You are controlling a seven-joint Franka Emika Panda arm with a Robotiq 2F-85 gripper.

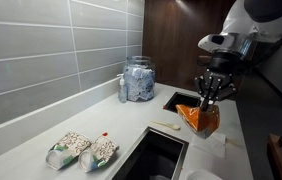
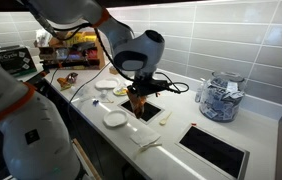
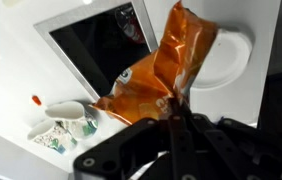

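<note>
A crinkled orange plastic bag (image 1: 201, 118) hangs from my gripper (image 1: 208, 100), pinched at its thin edge. In the wrist view the bag (image 3: 161, 72) stretches across the middle, with its upper end over a white plate (image 3: 222, 60) and its lower left end beside a dark basin. My gripper is shut on it, though the fingertips are partly dark and hard to make out. In exterior view 2 the bag (image 2: 138, 107) hangs in the air above the counter, close to a white plate (image 2: 116, 118).
Two patterned cartons (image 1: 98, 153) lie on the left of the counter (image 1: 56, 125). A dark basin (image 1: 153, 160) is sunk in front. A large glass jar (image 1: 139, 78), a soap bottle (image 1: 122, 92) and a wooden spoon (image 1: 167, 126) are further back. Bare counter surrounds the cartons.
</note>
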